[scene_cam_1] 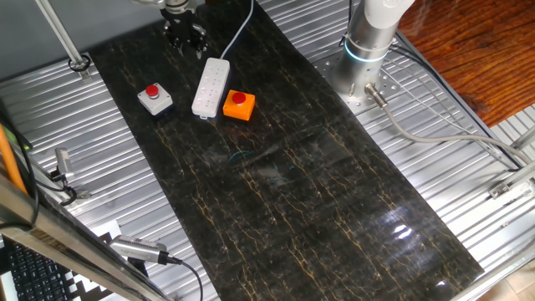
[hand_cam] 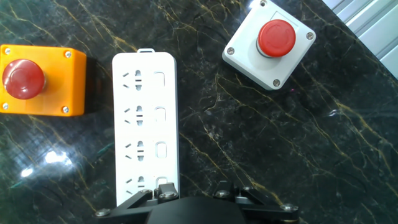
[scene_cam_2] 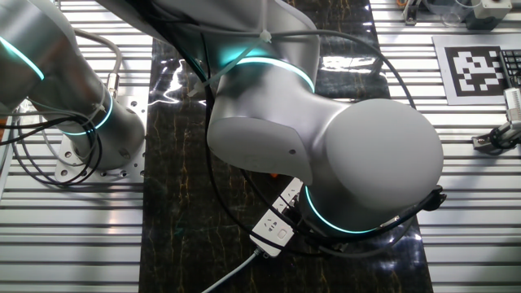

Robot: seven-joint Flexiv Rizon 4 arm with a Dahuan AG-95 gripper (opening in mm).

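Observation:
My gripper (scene_cam_1: 188,42) hangs at the far end of the black marble-patterned board, behind the power strip. Its two black fingers stand apart in the wrist view, with nothing held in the gap of the gripper. A white power strip (hand_cam: 145,118) lies just left of that gap, its near end partly covered by a finger. To its left sits an orange box (hand_cam: 65,81) with a red button (hand_cam: 23,79). On the other side is a light grey box (hand_cam: 249,57) carrying a red button (hand_cam: 276,38). In exterior view 2 the arm hides both boxes almost entirely.
The strip's white cable (scene_cam_1: 240,32) runs off the far edge. Most of the black board (scene_cam_1: 284,209) is bare. A metal camera-like device (scene_cam_1: 138,248) and a keyboard (scene_cam_1: 38,272) lie beyond its left side; the arm's base (scene_cam_1: 359,75) stands to the right.

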